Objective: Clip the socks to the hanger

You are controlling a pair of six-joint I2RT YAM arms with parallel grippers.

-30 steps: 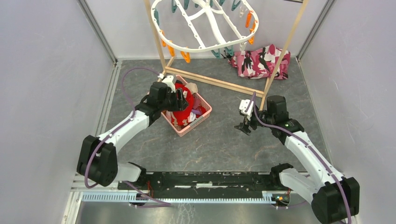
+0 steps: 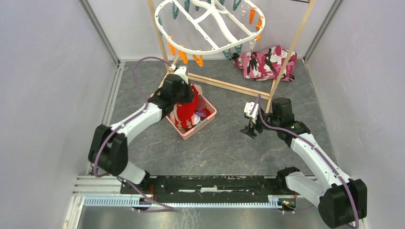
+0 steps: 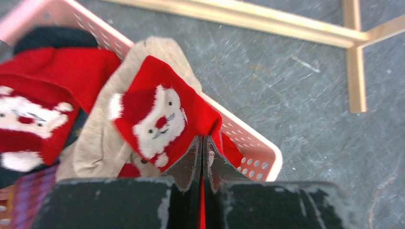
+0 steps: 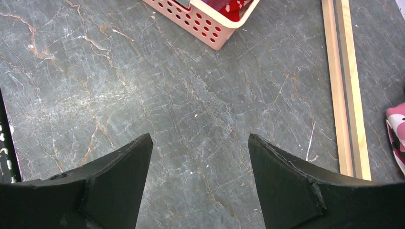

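Over the pink basket [image 2: 205,126] my left gripper is shut on a red sock [image 3: 165,112] with a white Santa face. That sock lies across a beige sock [image 3: 107,109], and red shows at the pinched fingertips. Another red Santa sock [image 3: 52,81] and a purple striped piece [image 3: 33,195] lie to the left in the basket. The white oval hanger [image 2: 215,50] hangs at the top of the top view, with orange clips [image 2: 183,56] and teal clips around its rim. My right gripper is open above bare floor, nothing between its fingers.
A wooden frame [image 2: 229,86] runs along the floor behind the basket, with posts rising at both sides of the hanger. Folded pink camouflage cloth [image 2: 267,64] lies at the back right. Grey floor [image 2: 219,148] is clear between the arms.
The left arm moved right and toward the back. The hanger swung a little to the right. My right arm stays almost still.
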